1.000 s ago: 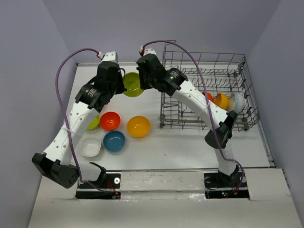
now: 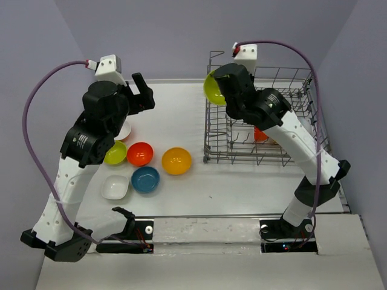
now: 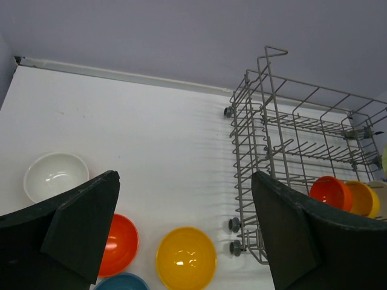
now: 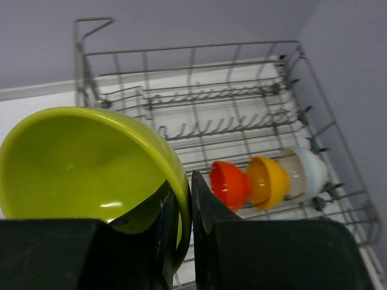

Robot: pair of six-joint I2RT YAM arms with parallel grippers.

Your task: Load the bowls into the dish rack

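A yellow-green bowl (image 2: 213,92) (image 4: 78,163) is held upright-ish by its rim in my right gripper, over the rack's left back part. My left gripper (image 2: 142,90) is open and empty at the upper left, above the loose bowls. In the wire dish rack (image 2: 236,158), a red bowl (image 4: 230,184), an orange bowl (image 4: 269,181) and pale bowls (image 4: 308,172) stand on edge in a row toward the right.
On the white counter left of the rack lie a red bowl (image 2: 140,153), orange bowl (image 2: 176,161), blue bowl (image 2: 145,179), green bowl (image 2: 115,154) and white dishes (image 2: 115,187). Walls enclose the back and sides.
My right gripper has carried the green bowl right, to over the rack. My left gripper has opened, let go of the bowl and moved left.
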